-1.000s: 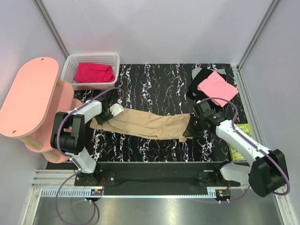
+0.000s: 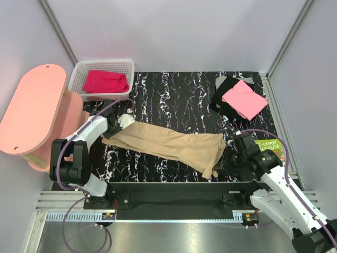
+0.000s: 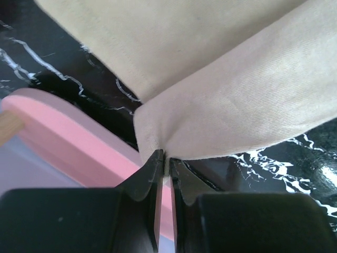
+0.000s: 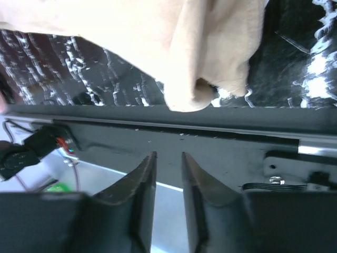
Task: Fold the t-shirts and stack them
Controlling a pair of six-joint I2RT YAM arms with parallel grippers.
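Note:
A long beige T-shirt (image 2: pixel 163 145) lies as a strip across the black marbled table. My left gripper is shut on its left end, pinching the cloth. At the shirt's right end, where a fold stands up near the front edge, my right gripper is apart from the cloth, part open with nothing between its fingers. A folded pink shirt (image 2: pixel 244 99) lies on black and grey cloth at the back right. A red shirt (image 2: pixel 105 81) is in the white basket (image 2: pixel 81 74) at the back left.
A pink shelf unit (image 2: pixel 31 110) stands left of the table, close to my left gripper. A green book (image 2: pixel 271 147) lies at the right, partly behind the right arm. The back middle of the table is clear.
My right gripper has moved towards the front right, off the shirt. The shirt's right end has shifted forward and right. The left arm has moved slightly left.

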